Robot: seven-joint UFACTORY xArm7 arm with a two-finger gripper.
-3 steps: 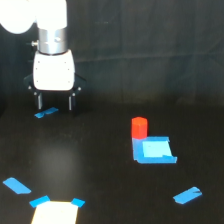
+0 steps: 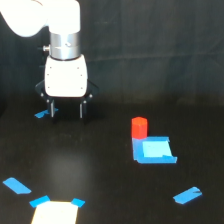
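A red block (image 2: 139, 128) sits on the dark table at the back edge of a light square (image 2: 156, 149) framed in blue tape, right of the middle. My gripper (image 2: 68, 110), on a white arm, hangs over the left part of the table, apart from the block, open with nothing seen between its fingers.
A bright square (image 2: 54, 213) with blue tape at its corners lies at the front left. Blue tape strips (image 2: 16, 185) mark the left, the right front and the back left. The middle of the dark table (image 2: 105, 175) is clear.
The arm and gripper have shifted a little to the right. The red block looks unmoved.
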